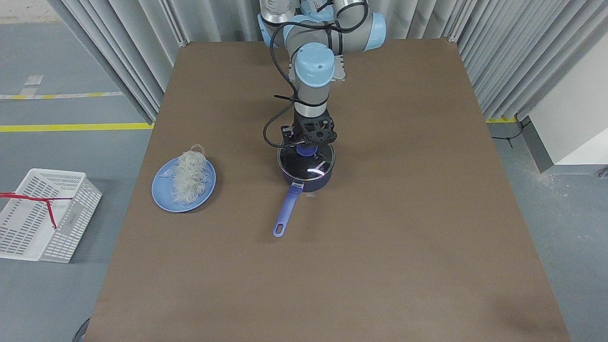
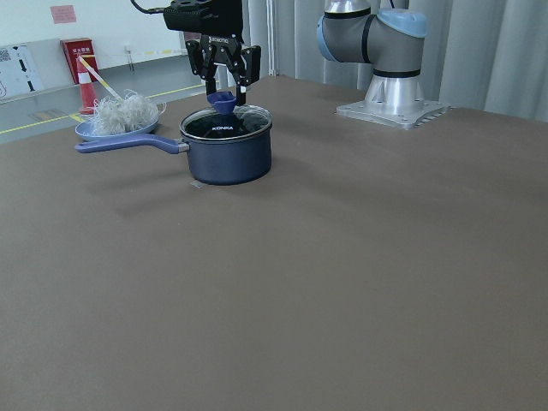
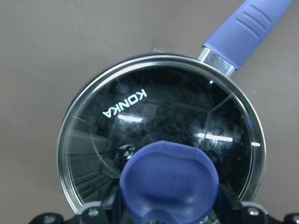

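Observation:
A dark blue saucepan [image 2: 229,163] with a blue handle [image 1: 288,208] stands on the brown table, topped by a glass lid [image 3: 159,102] marked KONKA. My gripper [image 2: 224,81] is over the middle of the lid, its fingers at either side of the blue lid knob [image 3: 169,179]. Whether they grip the knob or only surround it I cannot tell. Left of the pan in the front view lies a blue plate [image 1: 163,194] with white noodle-like strands [image 1: 189,176].
The table [image 1: 410,228] is clear to the right and in front of the pan. A white basket [image 1: 74,228] with red straps sits on the floor off the table's left side.

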